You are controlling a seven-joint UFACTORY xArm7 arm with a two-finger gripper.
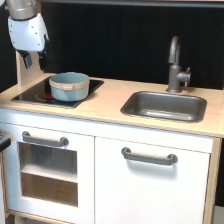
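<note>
A blue-grey pot [70, 86] sits on the dark stovetop [38, 93] at the counter's left side. My gripper [33, 64] hangs from the white arm in the upper left, above and to the left of the pot and clear of it. Its dark fingers stand apart, with no object visible between them.
A metal sink [165, 105] with a dark faucet [177, 68] occupies the counter's right side. Below are a shelved cabinet [48, 160] and a white door [150, 185], both with grey handles. A dark object [4, 143] juts in at the left edge.
</note>
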